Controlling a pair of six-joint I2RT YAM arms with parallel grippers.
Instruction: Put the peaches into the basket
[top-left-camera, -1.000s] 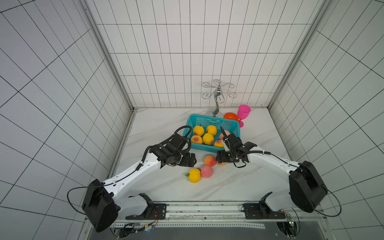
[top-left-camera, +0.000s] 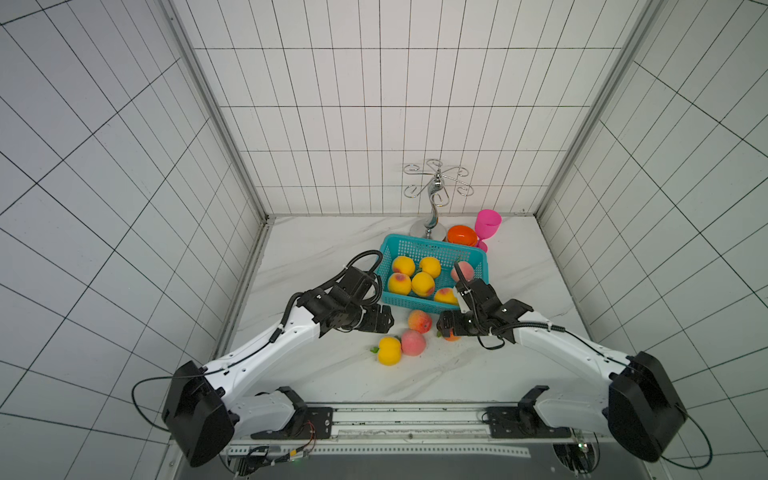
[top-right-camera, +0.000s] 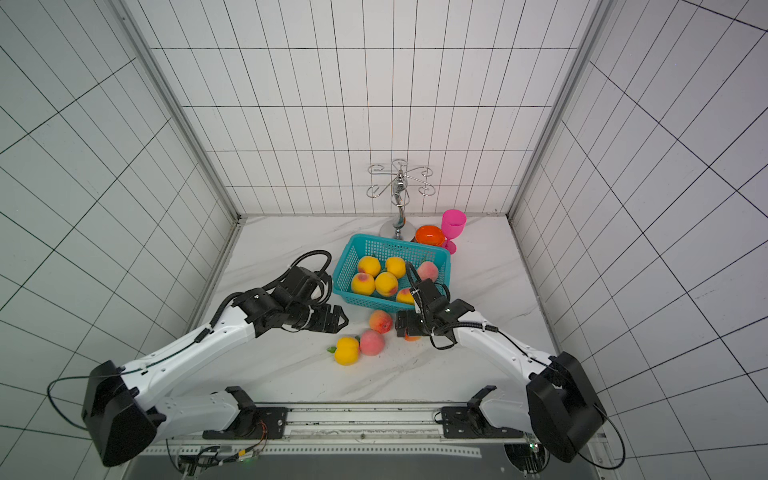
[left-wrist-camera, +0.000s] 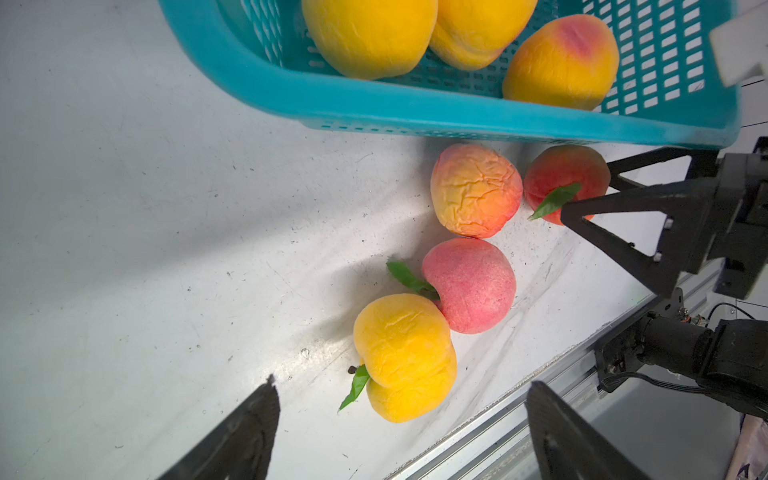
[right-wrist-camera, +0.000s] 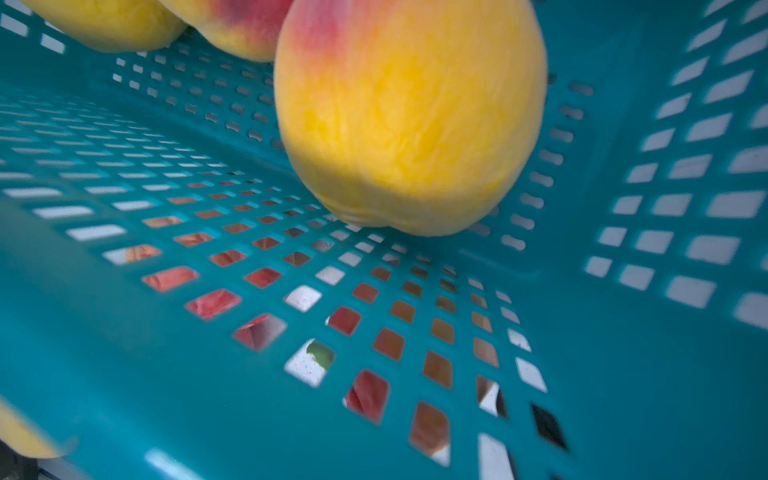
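Note:
The teal basket (top-left-camera: 432, 307) holds several peaches, yellow with pink blush and one pink peach (top-left-camera: 462, 272). In front of it on the table lie an orange-red peach (left-wrist-camera: 476, 190), a pink peach (left-wrist-camera: 469, 285) with a leaf, and a yellow peach (left-wrist-camera: 405, 356). A darker red peach (left-wrist-camera: 565, 179) sits close to the basket's front wall. At its right side stands my right gripper, fingers apart and tips beside it. My left gripper (top-left-camera: 387, 319) hangs open and empty left of the loose peaches. The right wrist view shows basket mesh and a yellow peach (right-wrist-camera: 412, 120); no fingers show there.
Behind the basket stand a metal stand (top-left-camera: 433, 208), an orange bowl (top-left-camera: 461, 235) and a pink goblet (top-left-camera: 487, 223). Bare white table (top-left-camera: 308, 256) lies to the left. The right arm's wrist is close over the basket's front right corner.
The basket with its peaches has shifted right and slightly toward the front. My right gripper and the red peach beside it have also moved right and frontward. The left arm stays put.

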